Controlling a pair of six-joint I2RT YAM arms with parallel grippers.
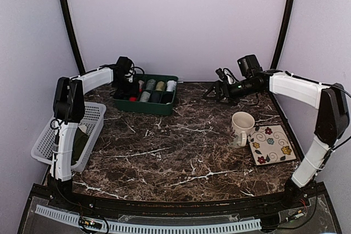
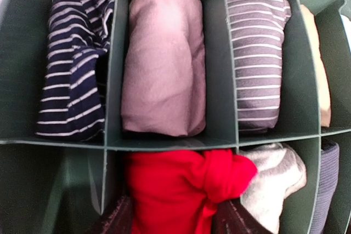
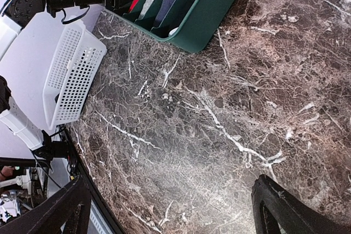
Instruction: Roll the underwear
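Note:
The red underwear (image 2: 170, 187) is a rolled bundle, lying in a front-row compartment of the green organizer (image 2: 170, 144). My left gripper reaches into the box with its fingers (image 2: 116, 220) at either side of the red roll, close against the cloth; whether they still squeeze it cannot be told. A loose fold bulges at the roll's upper right, over the divider. In the top view the left arm partly covers that corner of the box. My right gripper stands open and empty, over bare table at the right.
Other rolls fill neighbouring compartments: navy striped (image 2: 71, 75), pink (image 2: 164, 64), grey striped (image 2: 255, 53) and light grey (image 2: 271, 173). A white basket (image 1: 94, 130) holds dark cloth at left. A mug (image 1: 241, 124) and flowered tile (image 1: 272, 145) stand right. The table's middle is clear.

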